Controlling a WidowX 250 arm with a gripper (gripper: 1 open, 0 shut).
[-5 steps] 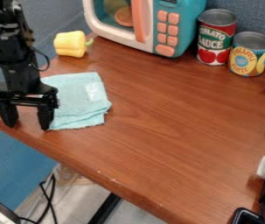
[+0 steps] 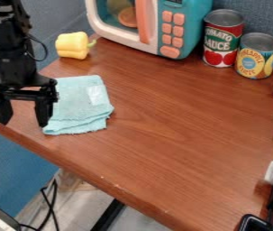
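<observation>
My black gripper [image 2: 21, 110] hangs at the left edge of the wooden table, low beside a folded light-blue cloth [image 2: 81, 106]. Its fingers point down at the cloth's left side; whether anything is between them is hard to tell.
A yellow pepper-like toy [image 2: 72, 45], a toy microwave [image 2: 163, 23], a tomato can [image 2: 222, 38] and a yellow can [image 2: 257, 56] stand at the back. A black object with white knobs [image 2: 266, 203] lines the right edge. The table's middle is clear.
The gripper has shifted slightly to the left and up; the cloth is nearly unchanged.
</observation>
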